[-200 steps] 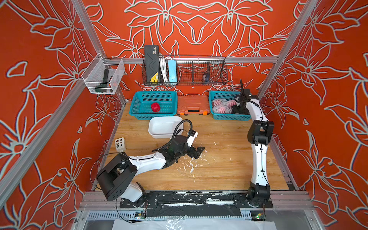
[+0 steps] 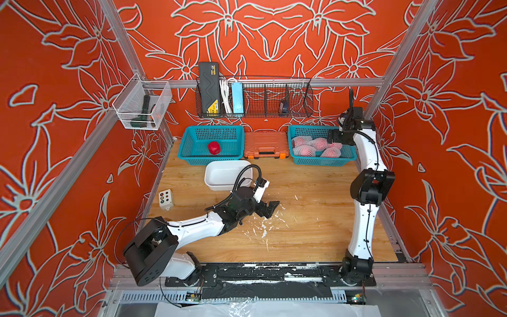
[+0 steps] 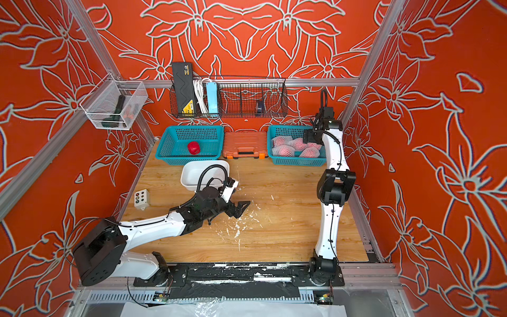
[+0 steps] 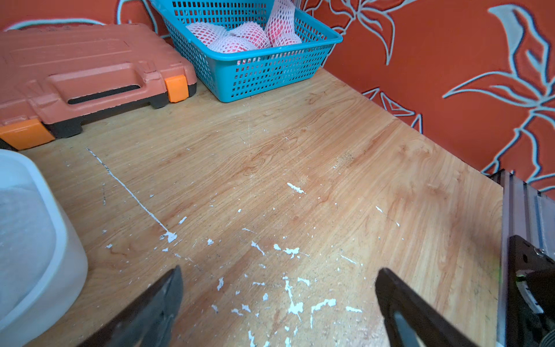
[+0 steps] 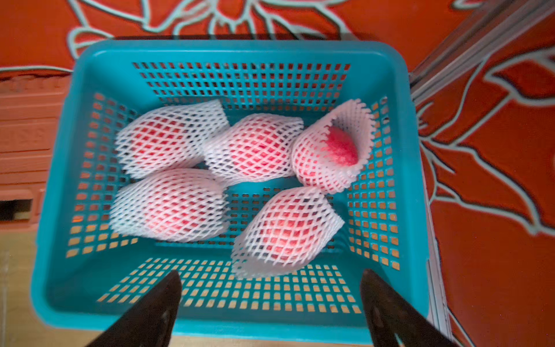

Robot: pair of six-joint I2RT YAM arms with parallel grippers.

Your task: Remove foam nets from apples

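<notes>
In the right teal basket (image 5: 55, 243), several apples in white foam nets lie side by side, such as a front apple (image 5: 286, 231) and one at the right (image 5: 332, 150) whose red skin shows through the net's mouth. My right gripper hangs above this basket, fingers apart, nothing between them. My left gripper stands open and empty over the middle of the table, beside the white bin (image 2: 228, 174). In the left teal basket (image 2: 190, 137) sits a bare red apple (image 2: 214, 148).
An orange case (image 2: 265, 142) stands between the baskets. A wire rack (image 2: 264, 100) and a clear bin (image 2: 142, 105) hang on the walls. The wooden table (image 2: 311, 211) is mostly clear, with white flecks in the middle.
My right gripper has risen out of the right basket. The left arm has shifted slightly leftward.
</notes>
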